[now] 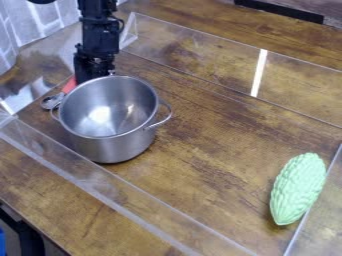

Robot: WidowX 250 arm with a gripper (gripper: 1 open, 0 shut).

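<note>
My black gripper (94,62) is low at the back left, just behind a steel pot (110,130) with two side handles; its fingertips are largely hidden by the pot and a red object (67,86), so I cannot tell whether it is open or shut.
A pale green textured object (297,188) lies at the right of the wooden tabletop (214,140). Clear plastic borders run around the work area. The middle and right of the table are mostly bare.
</note>
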